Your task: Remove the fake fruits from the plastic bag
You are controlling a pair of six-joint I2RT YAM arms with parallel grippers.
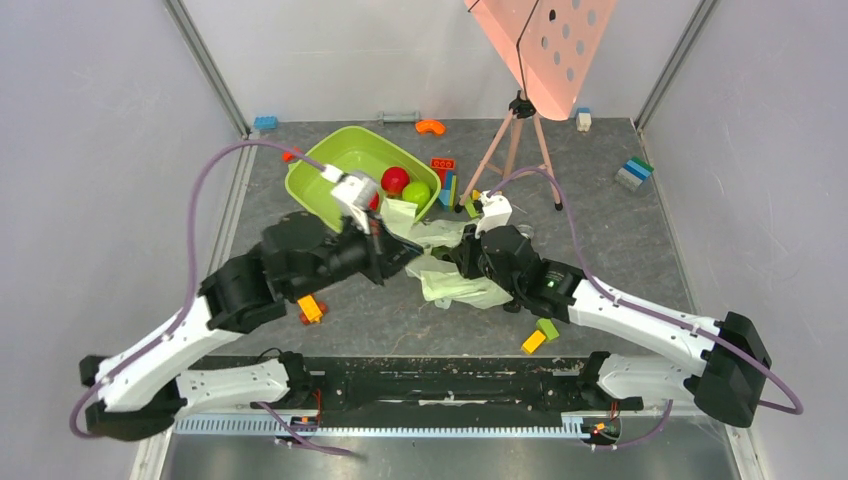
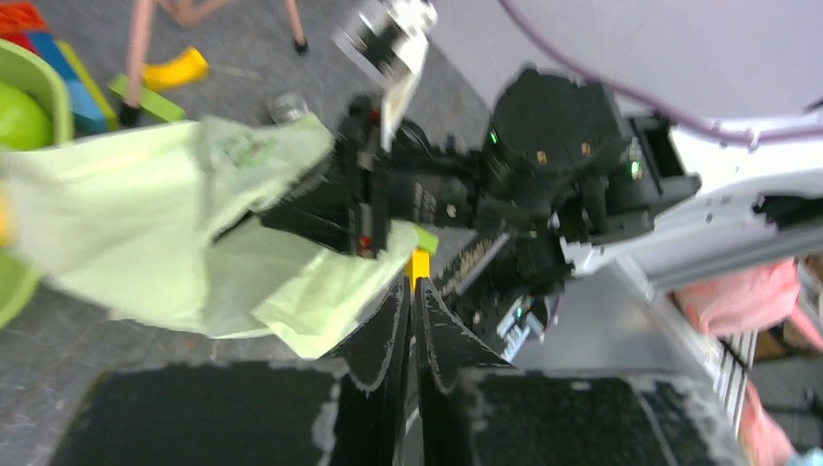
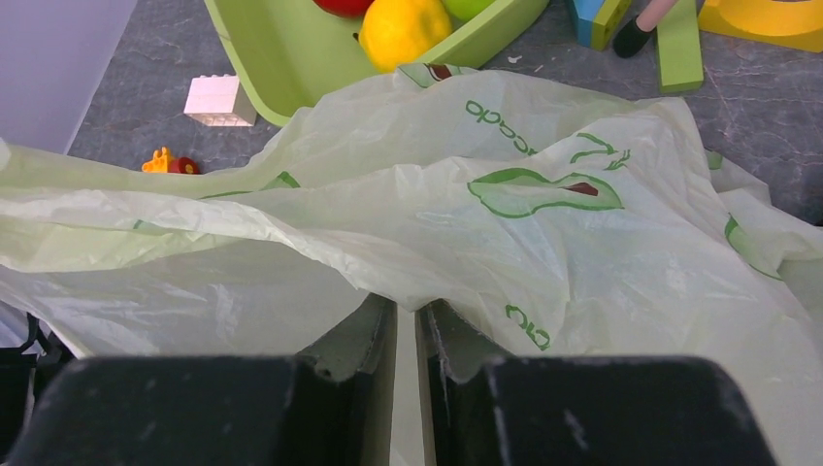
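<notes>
The crumpled pale plastic bag [image 1: 465,288], printed with green avocados, lies between my two arms; its folds hide any contents. Several fake fruits, including a red apple [image 1: 395,180], a green apple [image 1: 417,193] and a yellow fruit [image 3: 403,31], are in the green basket [image 1: 345,150]. My left gripper hangs above the bag with its fingers slightly parted and nothing visible between them. At a fold of the bag is my right gripper, a narrow gap between its fingers. Whether it pinches the plastic I cannot tell.
A pink tripod [image 1: 520,160] stands behind the bag. Toy blocks are scattered about, including a yellow one [image 1: 534,342] in front of the bag and a red one [image 1: 443,164] beside the basket. Clear grey floor shows at the right.
</notes>
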